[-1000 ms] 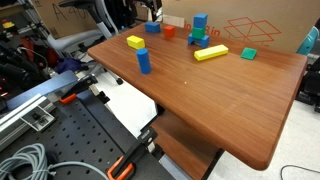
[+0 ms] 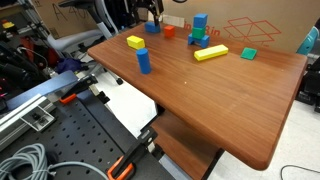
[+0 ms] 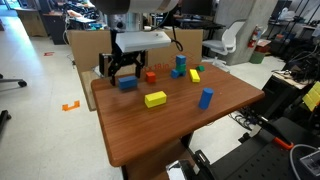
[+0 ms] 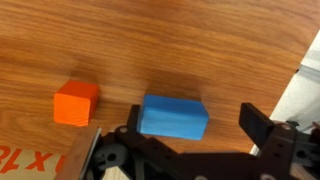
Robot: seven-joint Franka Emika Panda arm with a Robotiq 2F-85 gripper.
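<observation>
A blue block (image 4: 172, 118) lies on the wooden table, low in the middle of the wrist view. My gripper stands open over it, with the left finger close by the block's left edge and a wider gap on the right. Exterior view 1 shows the same blue block (image 2: 152, 27) at the table's far left, partly covered by the arm. From the other side, the blue block (image 3: 127, 83) appears below the gripper; whether the fingertips reach down beside it is too small to tell.
A red block (image 4: 76, 102) sits right of the blue one. Farther off are yellow blocks (image 2: 136, 42), a blue cylinder (image 2: 144, 62), a blue-and-green stack (image 2: 199, 25) and a green piece (image 2: 249, 54). Exterior view 1's right table half is clear except for the green piece and a yellow block toward the back.
My gripper has come down slightly toward the blue block at the far left, covering more of it in exterior view 1. The other objects stay where they were.
</observation>
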